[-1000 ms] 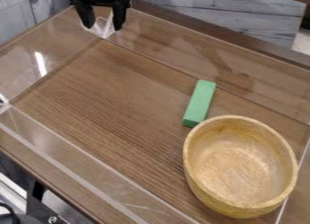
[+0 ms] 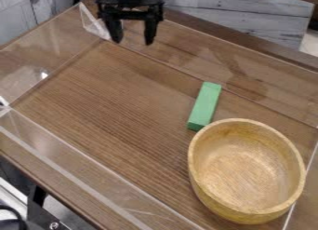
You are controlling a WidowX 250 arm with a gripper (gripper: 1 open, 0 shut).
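My dark gripper (image 2: 132, 31) hangs at the top of the camera view, open, its fingers spread above the back of the wooden surface. A white object (image 2: 95, 22), partly hidden, sits just left of it. A green block (image 2: 204, 106) lies at the middle right, and a pale yellow round bowl (image 2: 245, 173) stands at the lower right, empty.
The wooden surface (image 2: 99, 122) is clear through the middle and left. Walls (image 2: 255, 15) run along the back. Dark cables or parts show at the lower left corner, outside the surface.
My gripper has moved to the right and slightly forward, away from the white object at the back left. The block and bowl have not moved.
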